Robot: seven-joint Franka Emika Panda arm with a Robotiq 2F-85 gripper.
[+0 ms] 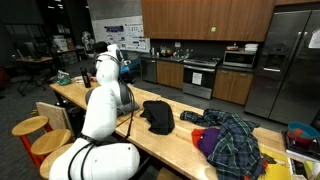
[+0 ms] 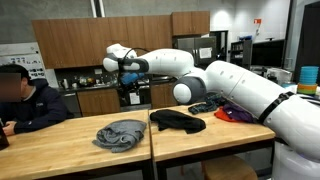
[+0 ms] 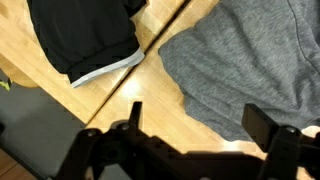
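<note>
A crumpled grey cloth (image 2: 121, 134) lies on the wooden table, and it fills much of the right side of the wrist view, where the cloth (image 3: 245, 65) spreads beneath my gripper. My gripper is open, its fingers wide apart with nothing between them. In the second exterior view, the gripper (image 2: 129, 88) hangs well above the tabletop. A black cloth (image 2: 178, 121) rests beside the seam on the neighbouring table; its light-edged end (image 3: 108, 65) shows at the upper left of the wrist view.
A dark plaid cloth (image 1: 232, 147) lies with red and purple cloths farther along the table. Stools (image 1: 30, 126) stand beside the left edge. A person (image 2: 38, 108) sits at the table's far left. Bare wood (image 2: 60, 150) surrounds the grey cloth's front.
</note>
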